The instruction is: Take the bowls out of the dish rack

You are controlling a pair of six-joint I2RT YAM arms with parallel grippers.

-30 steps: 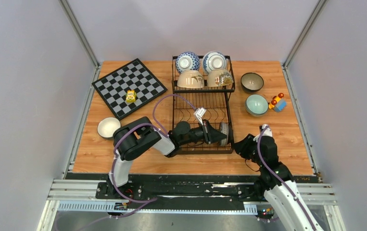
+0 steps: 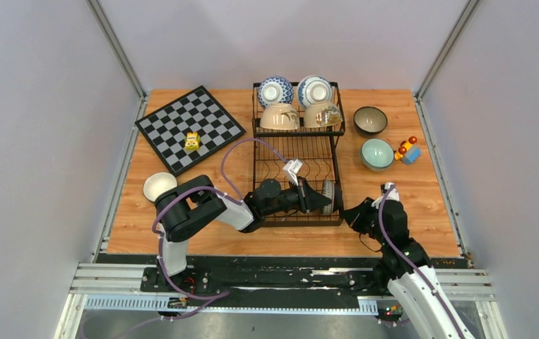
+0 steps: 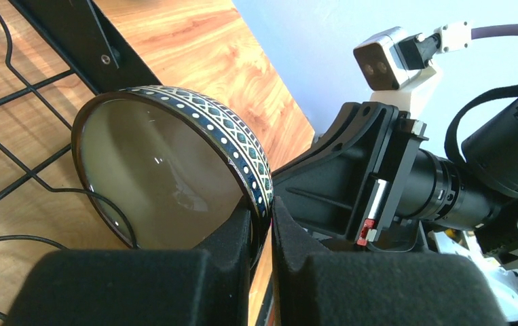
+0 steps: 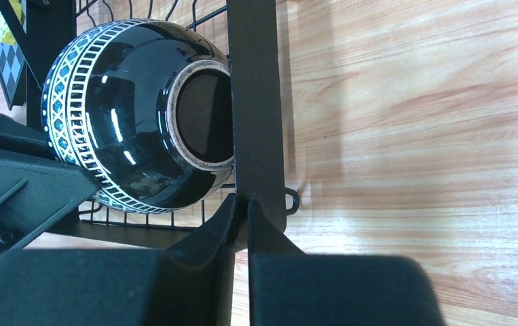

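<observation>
A dark bowl with a patterned band (image 2: 328, 197) (image 3: 157, 170) (image 4: 127, 109) lies on its side at the lower rack's front right. My left gripper (image 2: 319, 200) is shut on its rim. Just outside the rack (image 4: 257, 81), my right gripper (image 2: 348, 217) has its fingertips close together at the side bar; whether it grips the bar is unclear. On the upper tier are two blue-and-white bowls (image 2: 275, 92) (image 2: 316, 91) and two beige bowls (image 2: 280, 119) (image 2: 323, 116).
A grey bowl (image 2: 370, 121), a teal bowl (image 2: 376, 154) and a toy (image 2: 410, 154) stand right of the rack. A white bowl (image 2: 159, 186) and a chessboard (image 2: 174, 120) with a yellow box (image 2: 192, 141) are on the left. Bare table lies at front right.
The left arm's rear part has shifted slightly left. The right gripper's fingers look more closed. The bowl is nearly where it was.
</observation>
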